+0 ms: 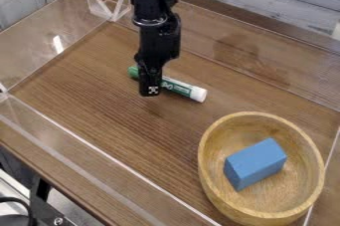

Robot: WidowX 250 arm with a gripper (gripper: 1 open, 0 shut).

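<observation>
My black gripper points down at the middle-left of the table, its tip low over a green and white tube that lies diagonally on the wood. The gripper appears shut; whether it touches the tube or has anything between its fingers is hard to tell, as the tube passes behind it. At the lower right a wooden bowl holds a blue block.
The wooden tabletop is otherwise bare at the left and at the back right. A white wall runs along the back, and clear edging lines the left side.
</observation>
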